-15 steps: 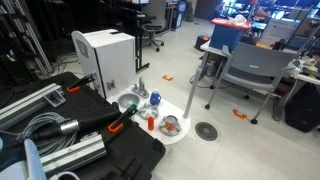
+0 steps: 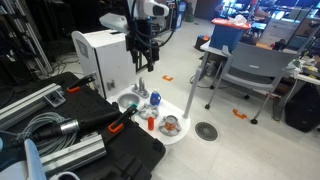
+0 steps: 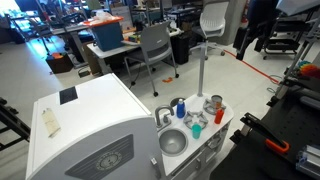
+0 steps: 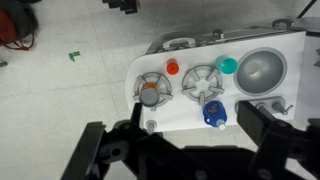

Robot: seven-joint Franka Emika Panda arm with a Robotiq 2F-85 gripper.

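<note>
My gripper (image 2: 148, 63) hangs open and empty above the white toy kitchen top (image 4: 183, 48), clear of everything on it. In the wrist view its two dark fingers are spread wide along the lower edge. A metal can (image 4: 149, 96) stands on the left burner. Beside it is a small red cylinder (image 4: 172, 67). A teal cup (image 4: 228, 66) sits near the round sink (image 4: 261, 72), and a blue bottle (image 4: 214, 113) is by the right burner (image 4: 203, 81). The same objects show in exterior view 2: red cylinder (image 3: 218, 117), teal cup (image 3: 196, 131), blue bottle (image 3: 181, 108).
A faucet (image 4: 278, 105) rises beside the sink. The tall white cabinet (image 2: 105, 62) stands at one end of the kitchen top. A black table (image 2: 128, 158) with cables and clamps borders it in front. Open floor and a grey chair (image 2: 255, 75) lie to the right.
The objects on the kitchen top stand where they were.
</note>
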